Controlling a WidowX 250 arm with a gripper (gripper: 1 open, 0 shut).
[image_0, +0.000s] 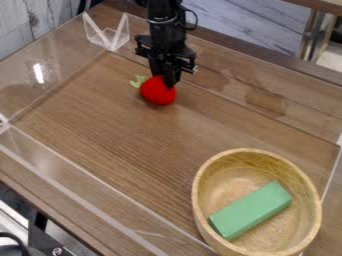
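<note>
A red round object (159, 91) with a small green part on its left lies on the wooden table (107, 160) in the upper middle of the camera view. My black gripper (164, 73) reaches down over it from the top, its tips at the red object's upper side. Whether its fingers are closed on the object is unclear at this size.
A yellow bowl (221, 229) at the bottom right holds a green block (250, 210). A clear plastic object (107, 28) stands at the top left. The middle and left of the table are open.
</note>
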